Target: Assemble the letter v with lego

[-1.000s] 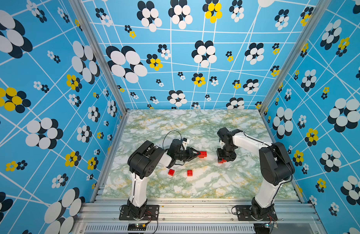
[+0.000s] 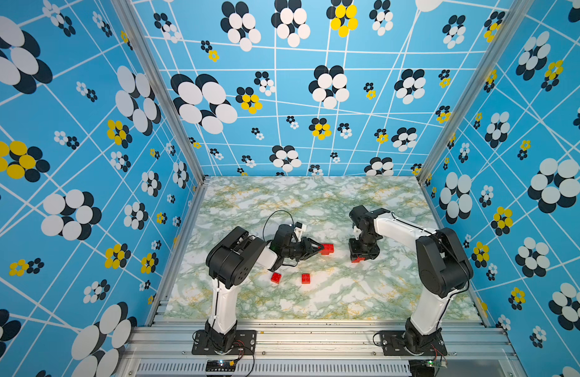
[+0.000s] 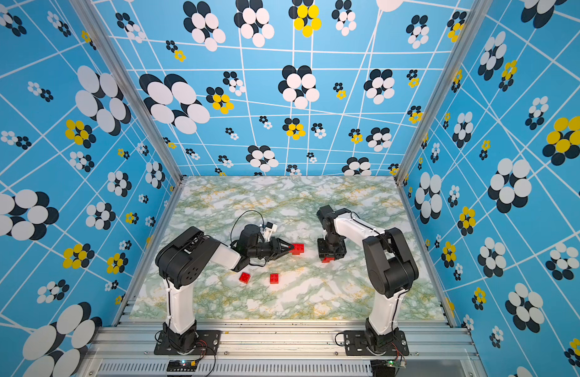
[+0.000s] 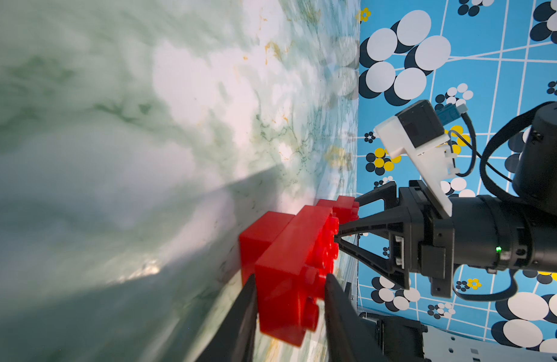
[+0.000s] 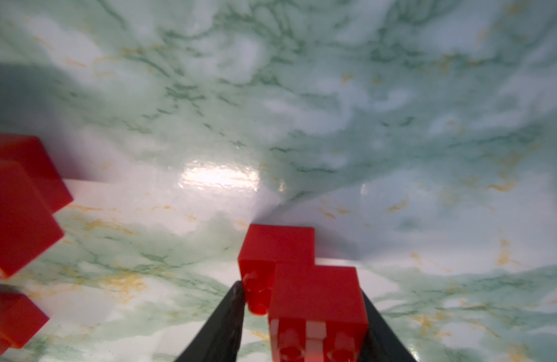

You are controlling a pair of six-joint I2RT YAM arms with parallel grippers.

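Note:
Near the middle of the table, my left gripper [image 2: 321, 247] points right at a stack of red bricks [image 2: 327, 249]. In the left wrist view, its fingers [image 4: 237, 322] stand on either side of the near red brick [image 4: 285, 286], close to it; whether they grip it cannot be told. Another red brick [image 4: 260, 235] shows behind that one, against the table. My right gripper points down, shut on a red brick [image 5: 317, 295]. A second red brick [image 5: 277, 241] shows just beyond that brick, overlapped by it; whether the two are joined is unclear.
Two loose red bricks, the left one [image 2: 276, 277] and the right one [image 2: 305, 278], lie on the table in front of the left gripper. Bare marble [image 2: 340, 289] stretches behind both grippers and toward the back wall.
The left stack sits very slightly farther right than before. My right gripper and its red brick have shifted a little. The loose bricks lie as they were.

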